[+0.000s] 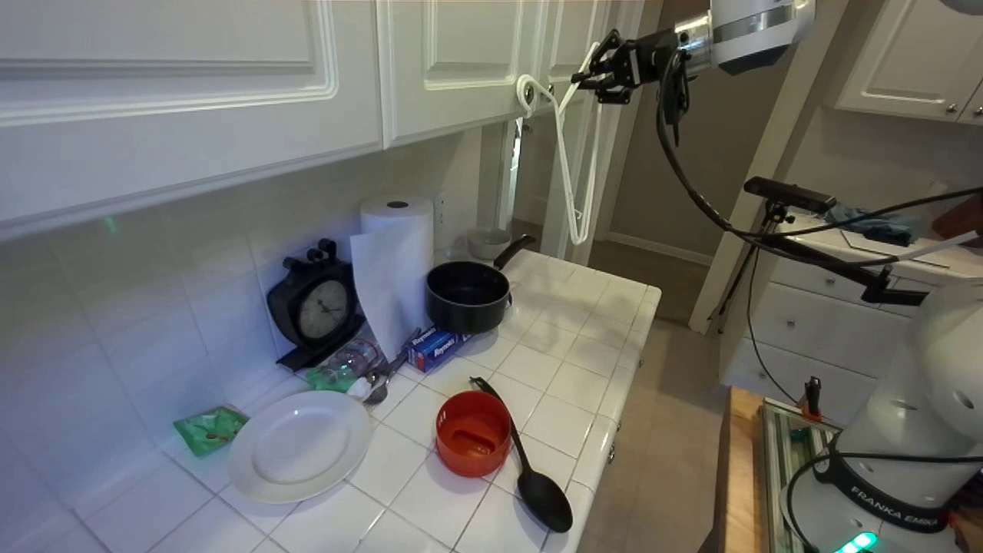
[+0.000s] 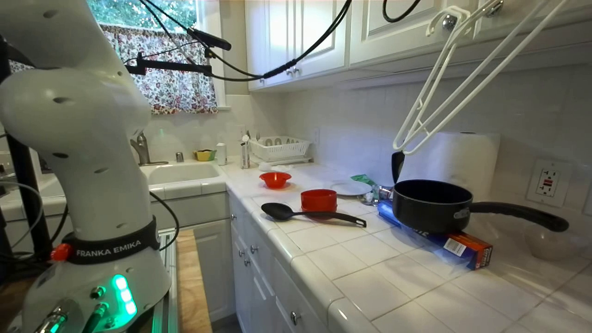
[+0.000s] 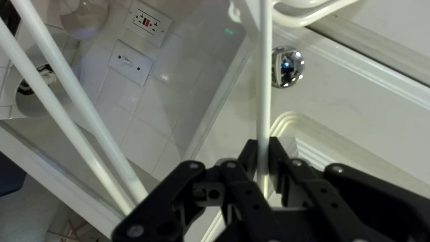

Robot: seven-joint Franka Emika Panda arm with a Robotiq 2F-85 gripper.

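Observation:
White plastic hangers (image 1: 564,157), apparently two side by side, hang from my gripper (image 1: 582,81) up by the wall cabinets. In the wrist view a white hanger bar (image 3: 264,80) runs between the black fingers, and my gripper is shut on it. The hooked end (image 2: 452,14) lies over a round cabinet knob (image 2: 449,22) in exterior view 2; whether it rests on the knob or only passes in front of it, I cannot tell. A shiny knob (image 3: 287,66) shows just right of the bar in the wrist view.
Below on the tiled counter stand a black pot (image 1: 468,295), a paper towel roll (image 1: 398,267), a red bowl (image 1: 472,433), a black spoon (image 1: 544,498) and a white plate (image 1: 299,447). The cabinet door (image 1: 461,55) is shut. The pot has a box of foil under it.

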